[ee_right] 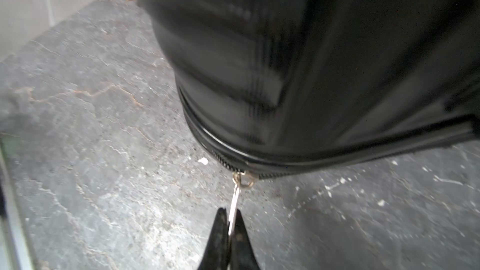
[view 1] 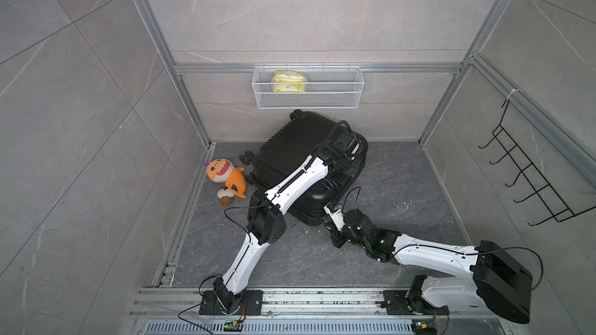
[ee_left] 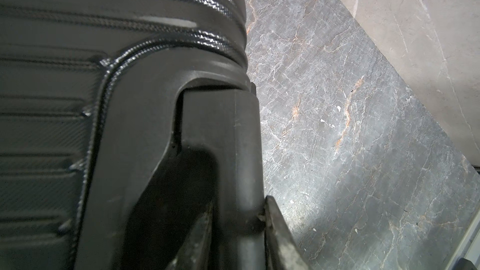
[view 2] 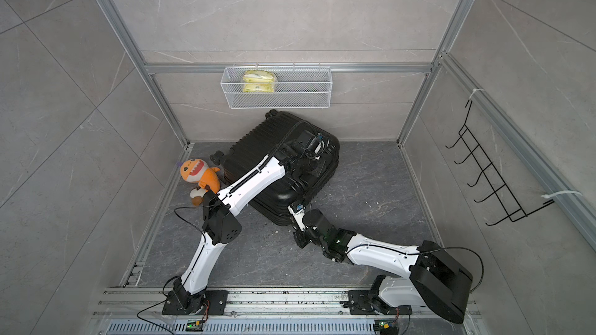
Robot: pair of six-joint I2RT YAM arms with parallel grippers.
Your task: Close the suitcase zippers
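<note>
The black ribbed suitcase [view 1: 291, 142] lies flat on the floor, turned at an angle. Along its lower edge runs a zipper; the slider [ee_right: 243, 175] sits near the rounded corner with a ring and a thin metal pull [ee_right: 234, 202]. My right gripper is shut on that pull, which stretches taut from slider to fingertips. At the suitcase's side, the dark handle [ee_left: 237, 170] passes between the fingers of my left gripper, shut on it. In the top views my left arm covers part of the suitcase's lid.
An orange shark toy [view 1: 228, 176] and a small brown-and-white toy [view 1: 225, 196] lie left of the suitcase. A white wire basket [view 1: 310, 100] hangs on the back wall, a black hook rack [view 1: 521, 167] on the right one. Floor [view 1: 403, 192] right of the suitcase is clear.
</note>
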